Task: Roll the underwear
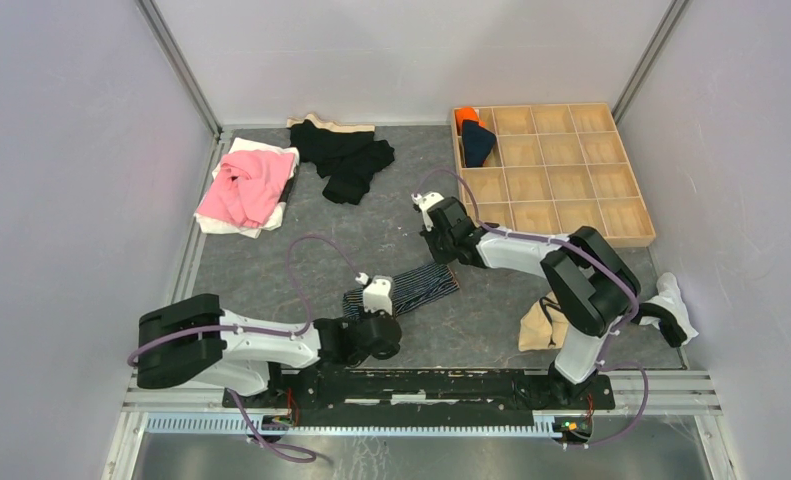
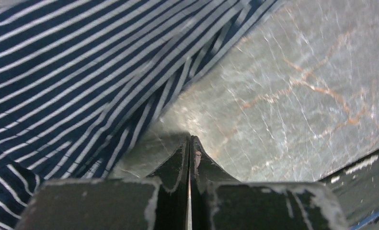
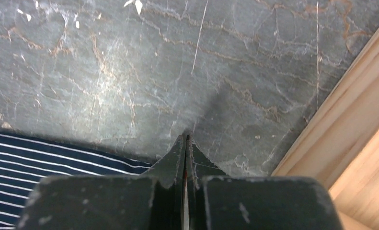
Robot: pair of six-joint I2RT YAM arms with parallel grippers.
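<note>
The dark navy, white-striped underwear lies folded flat on the grey table, slanting between my two arms. Its striped cloth fills the upper left of the left wrist view, with a folded layered edge toward the bare table. My left gripper is shut over the table just beside that edge, nothing visible between its tips. In the right wrist view, a corner of the underwear reaches near my right gripper. That gripper is shut as well, at the cloth's far edge, with no cloth visibly pinched.
A wooden divided box stands at the back right, dark and orange items in its far-left cells. Black clothes and a pink-and-white pile lie at the back left. Beige cloth and a white-black bundle lie right.
</note>
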